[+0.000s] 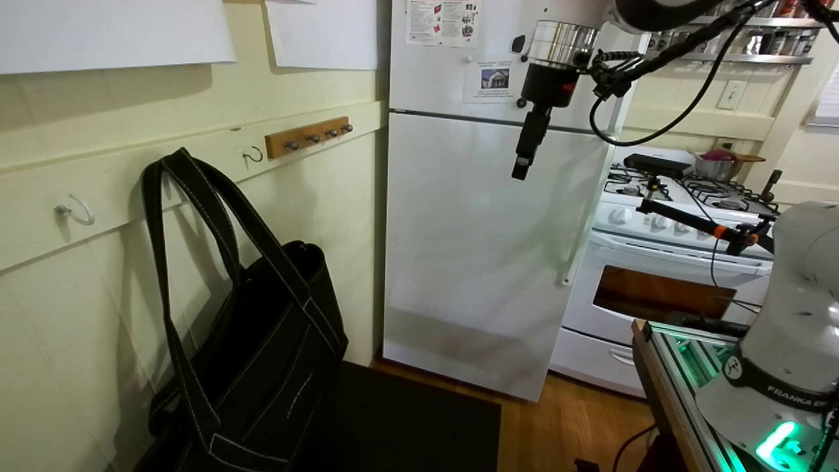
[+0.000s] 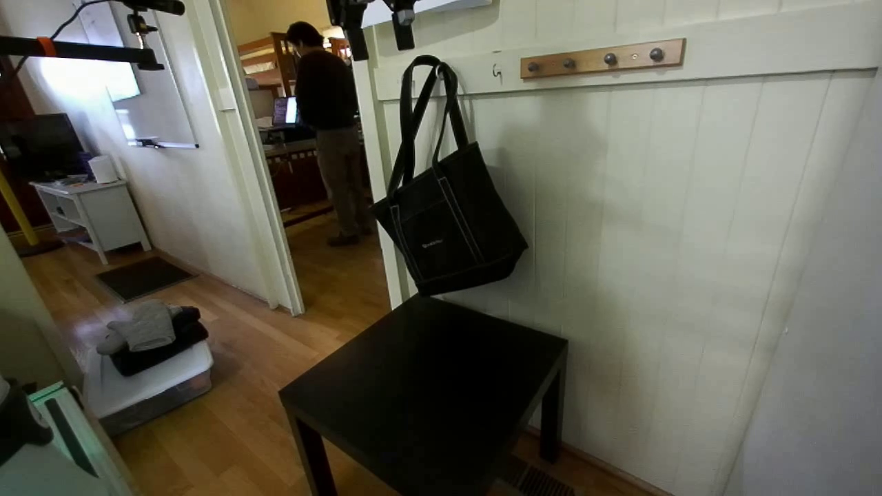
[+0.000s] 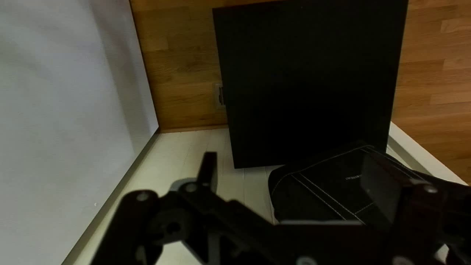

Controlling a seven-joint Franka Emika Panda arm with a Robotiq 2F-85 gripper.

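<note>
A black tote bag with white stitching hangs by its straps on the pale panelled wall; the same bag hangs above a low black table in the second exterior view. My gripper points downward in front of the white fridge, well to the right of the bag and apart from it. Only its fingers show at the top edge of the second exterior view, spread apart. In the wrist view the gripper is open with nothing between its fingers, and the bag lies beyond and below.
Beneath the bag stands the black table, its top bare. A wooden peg rack and a small metal hook are on the wall beside the straps. The fridge and stove stand behind the arm.
</note>
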